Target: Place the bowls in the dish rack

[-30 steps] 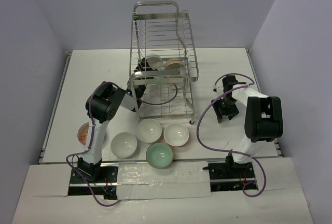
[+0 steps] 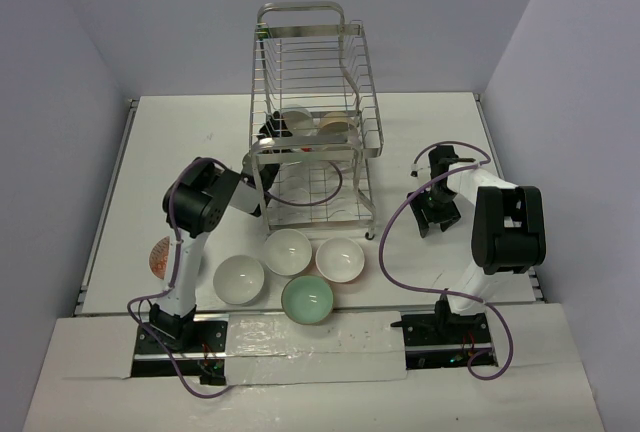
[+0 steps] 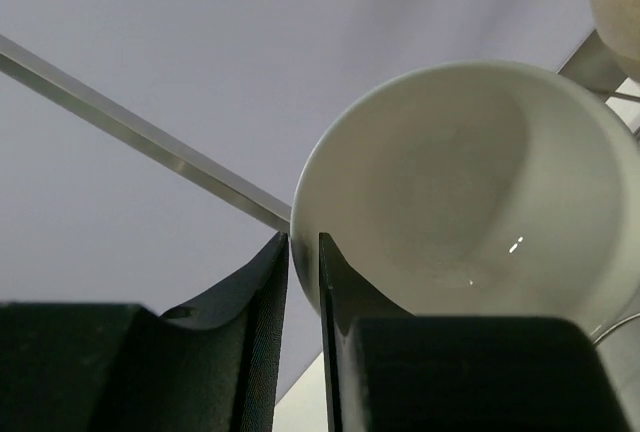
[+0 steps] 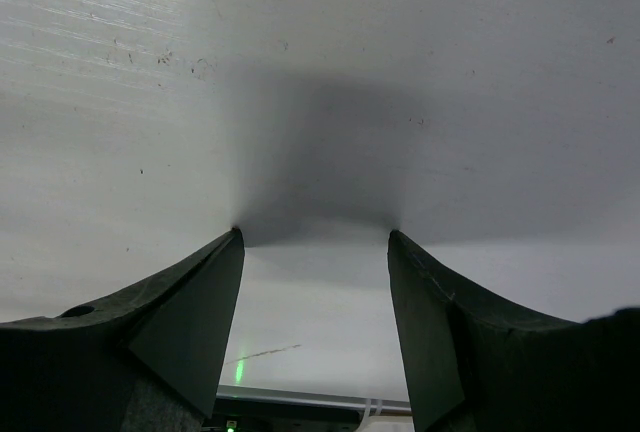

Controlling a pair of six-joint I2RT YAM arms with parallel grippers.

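The dish rack [image 2: 315, 30] stands at the back centre, with a white bowl and a tan bowl [image 2: 337, 122] inside. My left gripper reaches into it; in the left wrist view its fingertips are a little apart at the left rim of an upright-standing white bowl [image 3: 450, 182]. Whether they grip the rim is unclear. My right gripper is part open and empty above the bare table right of the rack. In front of the rack sit several bowls: white ones [image 2: 340, 259], a green one [image 2: 307, 299] and a reddish one [image 2: 160, 258], partly hidden.
A tan bowl [image 3: 615, 2] is at the upper right of the left wrist view. Grey walls surround the table [image 2: 180, 112]. The table is clear behind the left arm and around the right gripper.
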